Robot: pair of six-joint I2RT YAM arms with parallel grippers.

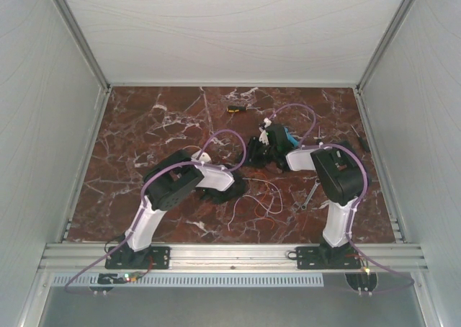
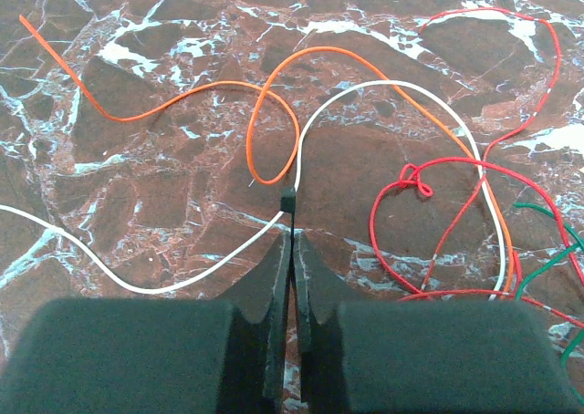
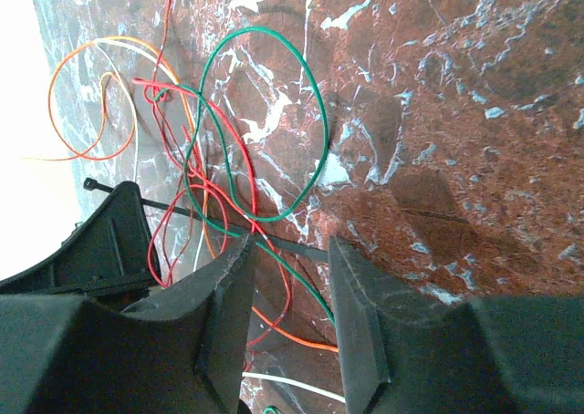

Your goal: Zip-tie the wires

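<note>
A thin black zip tie (image 2: 288, 200) stands in the left wrist view with its small head just past the fingertips of my left gripper, which is shut on its strap. In the right wrist view the zip tie's strap (image 3: 297, 248) runs from the left gripper across behind the wires. Its far end reaches the gap between the fingertips of my open right gripper; neither finger visibly clamps it. Red wire (image 3: 245, 154), green wire (image 3: 319, 122), orange wire (image 3: 64, 131) and white wire (image 3: 292, 384) cross the strap area in loose loops.
A metal wrench (image 1: 310, 194) lies near the right arm. At the back sits a small black and yellow tool (image 1: 236, 109), and a blue item (image 1: 291, 137) shows beside the right gripper. Much of the table's left side is clear.
</note>
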